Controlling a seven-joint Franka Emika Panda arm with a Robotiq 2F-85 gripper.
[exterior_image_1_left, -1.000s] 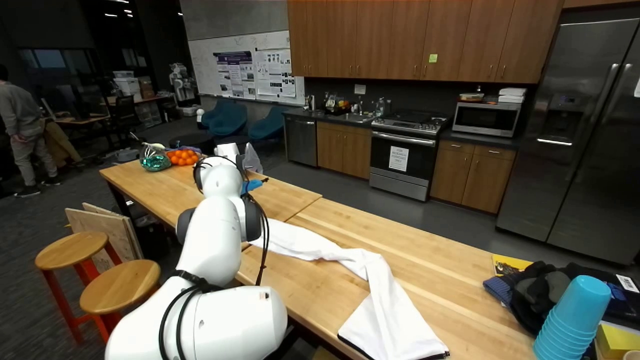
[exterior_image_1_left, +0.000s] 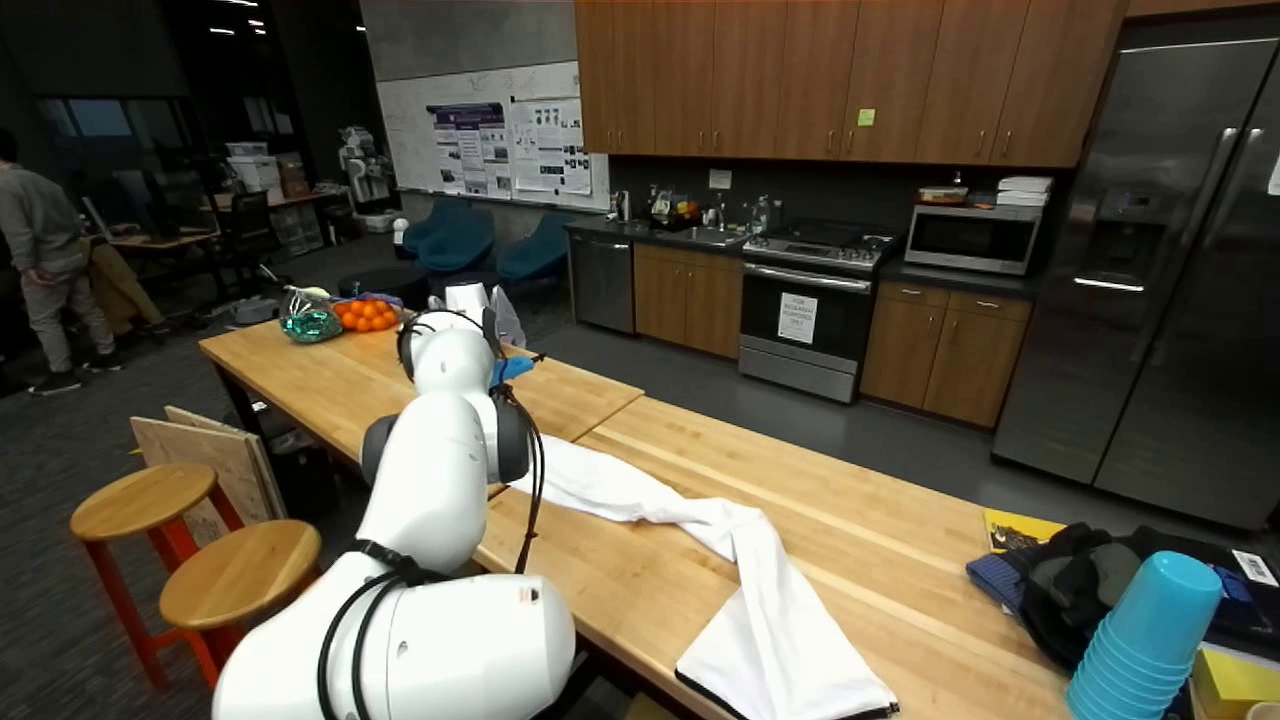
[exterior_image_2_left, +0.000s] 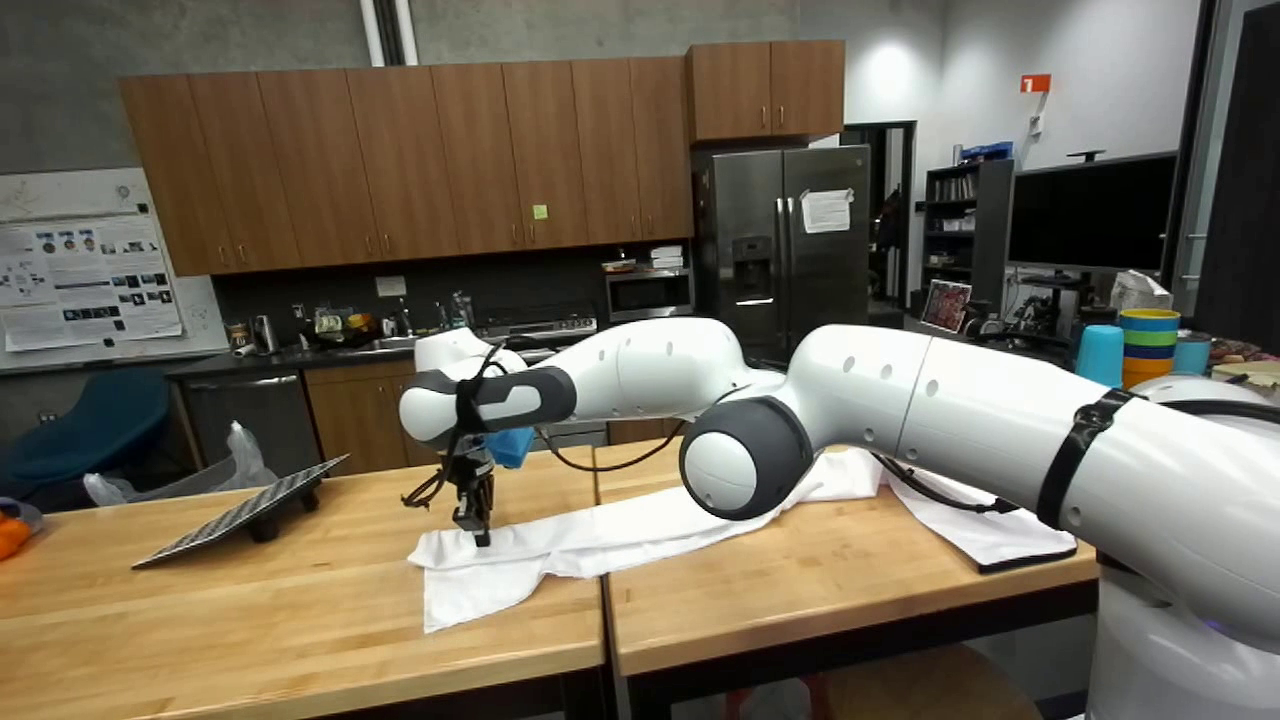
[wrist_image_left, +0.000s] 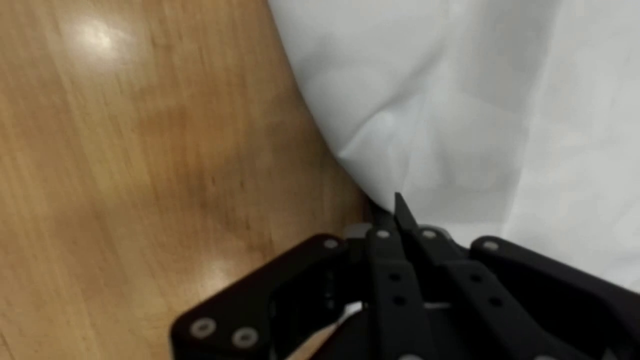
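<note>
A long white cloth (exterior_image_2_left: 576, 546) lies stretched and wrinkled along the wooden table, crossing the seam between its two tops. Its near end (exterior_image_1_left: 786, 654) has a dark edge and lies spread out flat. At the far end, my gripper (exterior_image_2_left: 476, 536) points down onto the cloth. The wrist view has the fingers together, and the cloth's edge (wrist_image_left: 372, 156) runs in to the fingertips of my gripper, with creases gathering there. A thin fold appears pinched between them. In exterior view 1 the arm hides the gripper and that end of the cloth.
A tilted dark grid panel (exterior_image_2_left: 246, 510) stands on the table to the left. Something blue (exterior_image_2_left: 510, 446) sits behind the gripper. Blue stacked cups (exterior_image_1_left: 1146, 636) and dark clothing (exterior_image_1_left: 1080, 576) occupy the near right corner. Bare wood (exterior_image_2_left: 240, 636) lies left of the cloth.
In exterior view 1 the arm's far part has shifted slightly right and a little farther away. The near end of the cloth lies as before.
</note>
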